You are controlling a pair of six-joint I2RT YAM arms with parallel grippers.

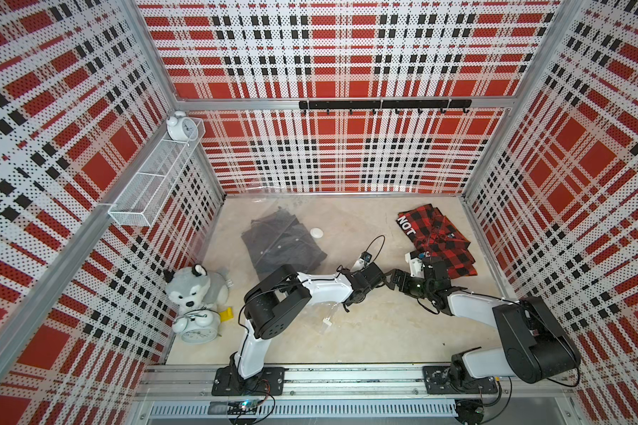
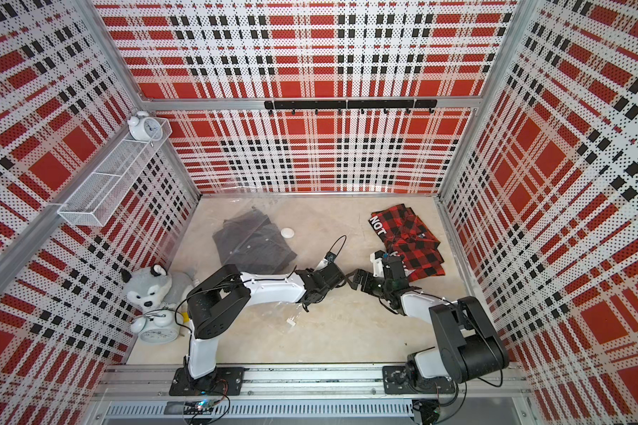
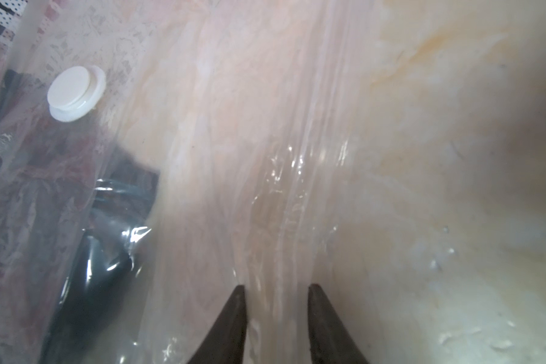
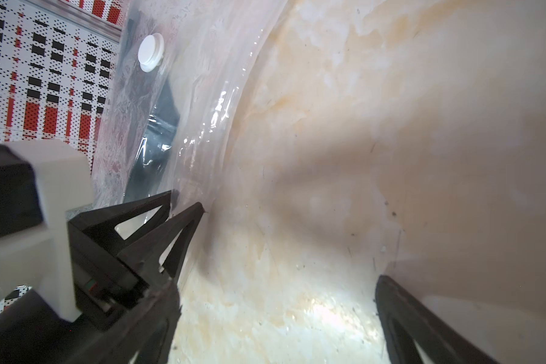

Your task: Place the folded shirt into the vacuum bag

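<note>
A clear vacuum bag with a white round valve lies on the table, a dark grey folded shirt showing through it at back left. My left gripper is low at the bag's zip edge, fingers part open around the clear plastic strip; whether it grips it is unclear. Just right of it, my right gripper stands open low over bare table. A red-and-black plaid folded garment with white NOT lettering lies at back right.
A plush husky and alarm clock sit at front left. A wire shelf hangs on the left wall. The table's front middle is mostly clear.
</note>
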